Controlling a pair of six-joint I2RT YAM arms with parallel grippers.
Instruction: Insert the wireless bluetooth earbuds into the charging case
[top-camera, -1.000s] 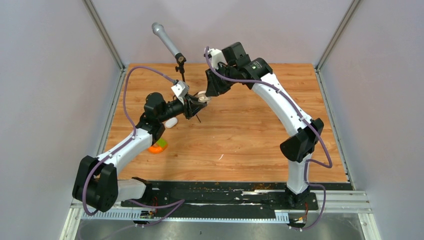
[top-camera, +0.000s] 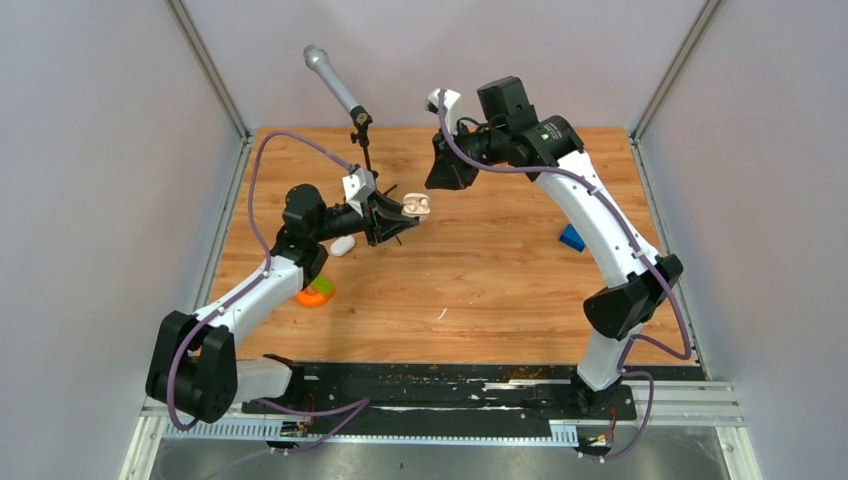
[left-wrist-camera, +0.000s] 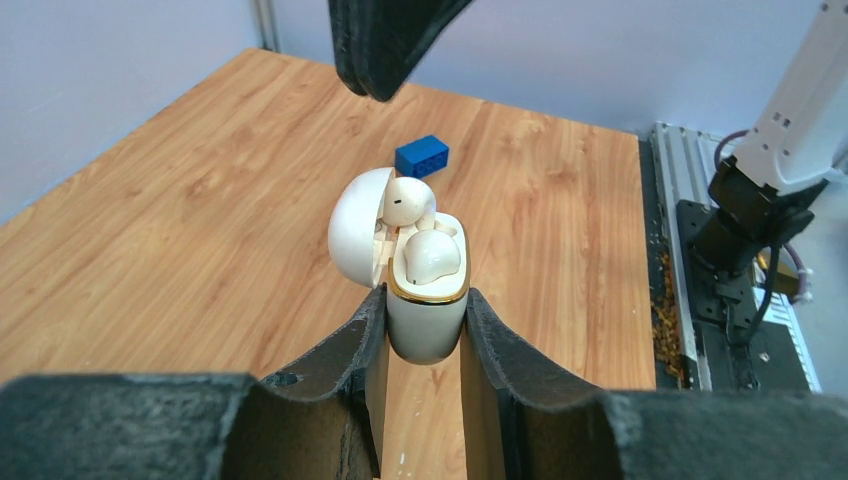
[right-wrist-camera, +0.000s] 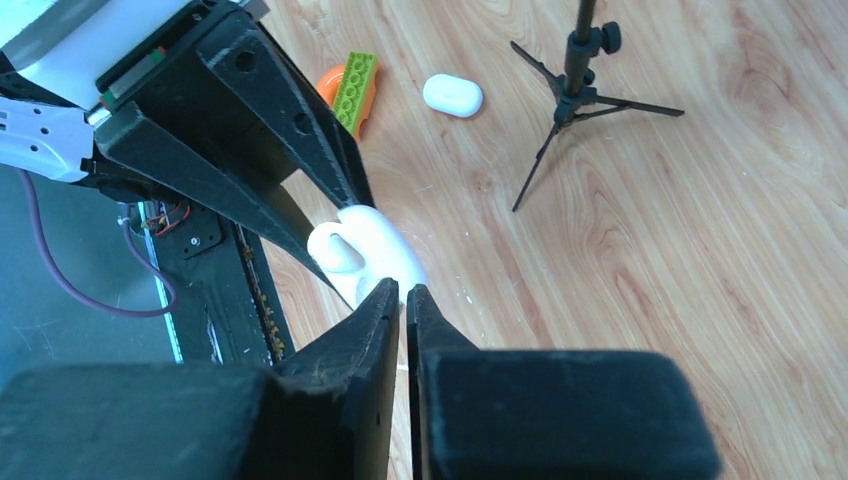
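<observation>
The white charging case (left-wrist-camera: 428, 325) is clamped between the fingertips of my left gripper (top-camera: 410, 222), held above the table with its lid (left-wrist-camera: 352, 225) open. Two rounded white earbuds show in it, one nearer (left-wrist-camera: 432, 256) and one farther (left-wrist-camera: 406, 202). How deep they sit I cannot tell. In the right wrist view, one earbud (right-wrist-camera: 338, 253) stands out of the case beside the lid. My right gripper hangs a short way off, its fingers only slightly apart, with nothing between them. In the left wrist view its dark fingertips (left-wrist-camera: 378, 75) are above the case, clear of it.
A white oval object (right-wrist-camera: 453, 95) and a green and orange toy piece (right-wrist-camera: 355, 92) lie in front of the left gripper. A black tripod stand (right-wrist-camera: 572, 100) rises at the back. A blue block (top-camera: 572, 238) rests at the right. The middle of the table (top-camera: 500, 290) is bare.
My right gripper has drawn away from the case, to the right in the top view, leaving a clear gap. The left gripper and case have shifted toward the front, and slightly up and to the right.
</observation>
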